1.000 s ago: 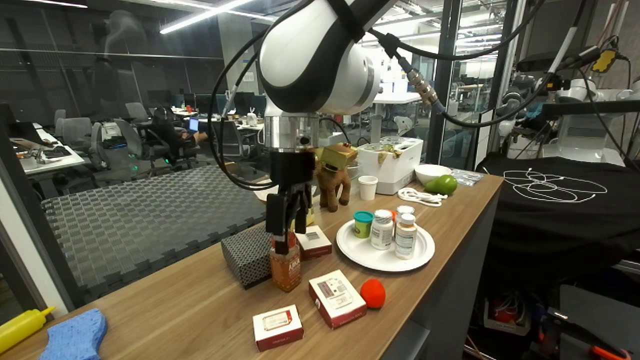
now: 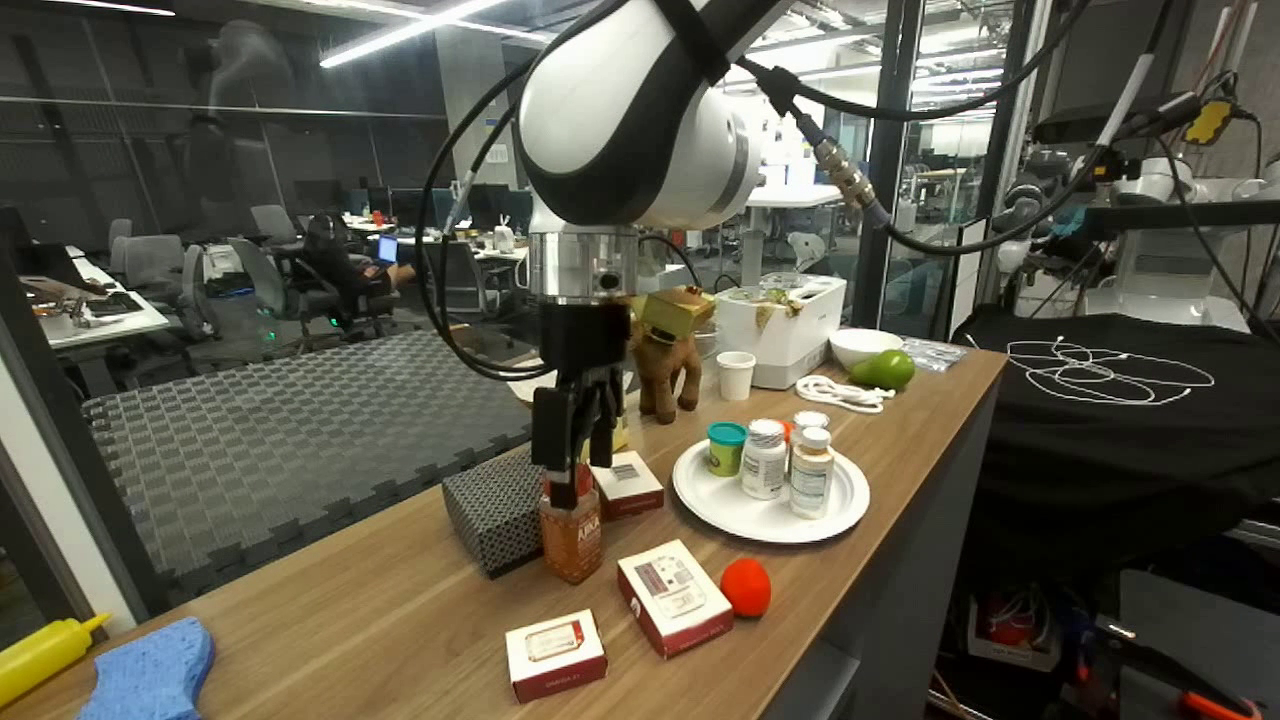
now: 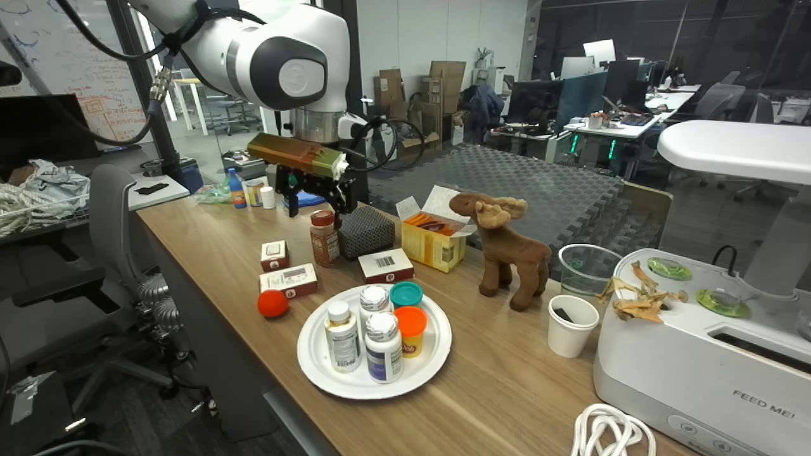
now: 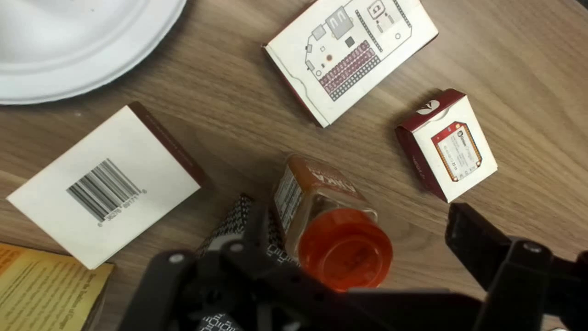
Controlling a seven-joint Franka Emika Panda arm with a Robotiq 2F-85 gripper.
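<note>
My gripper (image 3: 316,205) stands open above the red-capped spice jar (image 3: 324,242), pointing down. In the wrist view the jar's red cap (image 4: 345,251) appears between the two spread fingers, with one black finger (image 4: 477,237) to its right. The jar is upright on the wooden counter, and nothing is held. Right beside it sits a dark patterned box (image 2: 498,514). Three white-topped cartons lie around the jar: a small one (image 2: 557,655), a larger one (image 2: 674,596) and one with a barcode (image 4: 104,185).
A red ball (image 2: 746,587) touches or nearly touches the larger carton. The white plate (image 3: 319,372) carries several bottles and tubs. A yellow open box (image 3: 430,247) and a toy moose (image 3: 509,251) stand behind. A blue sponge (image 2: 150,670) lies at the near left, with bare counter between it and the cartons.
</note>
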